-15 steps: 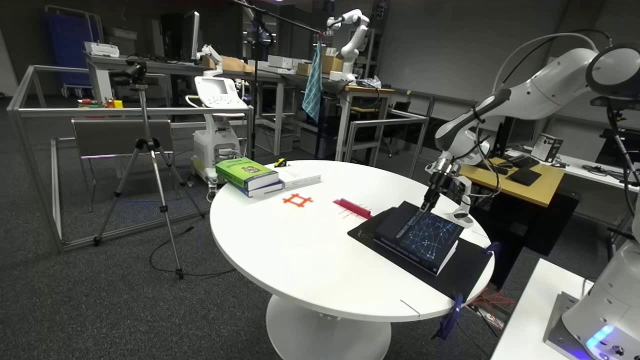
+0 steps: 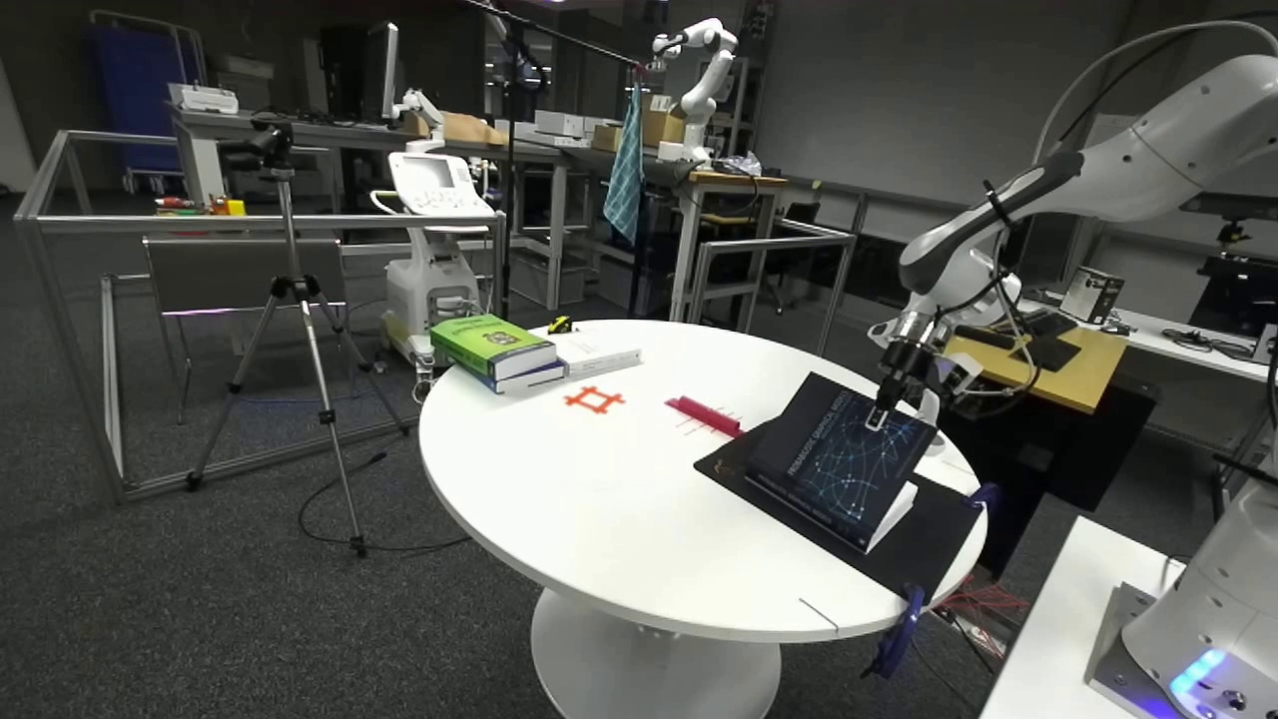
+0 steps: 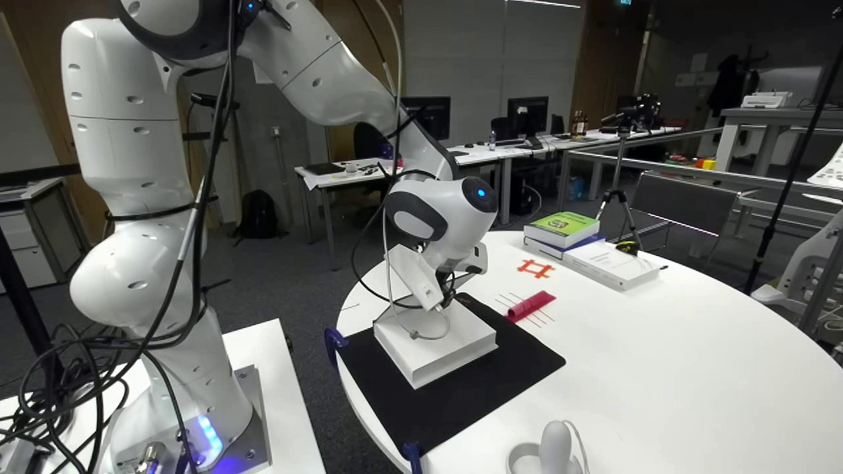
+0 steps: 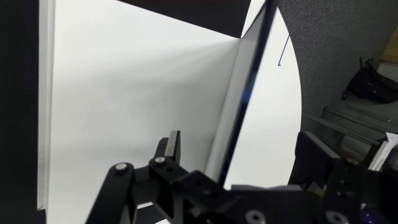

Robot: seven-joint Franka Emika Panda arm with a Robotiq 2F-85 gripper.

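A thick book with a dark blue cover (image 2: 845, 455) lies on a black mat (image 2: 941, 527). Its front cover is raised at a slant above the pages. White pages (image 3: 433, 338) face up in exterior view 2. In the wrist view, my gripper is open, with wide-set fingers straddling the edge-on cover (image 4: 243, 100). One finger (image 4: 172, 143) is on the page side, the other beyond the cover's outer face. Whether either finger touches it, I cannot tell. The gripper (image 2: 893, 407) is at the cover's upper edge in exterior view 1.
Blue clamps (image 2: 901, 629) hold the mat at the table edge. A pink-red strip (image 2: 707, 415) and an orange frame-shaped marking (image 2: 594, 399) lie beyond the book. A green book (image 2: 493, 344) tops a stack on the far side. The middle of the white table (image 2: 575, 479) has the pink-red strip on it.
The book's cover was lying nearly flat and is now tilted up. My gripper has moved right, in exterior view 1, along with the arm.
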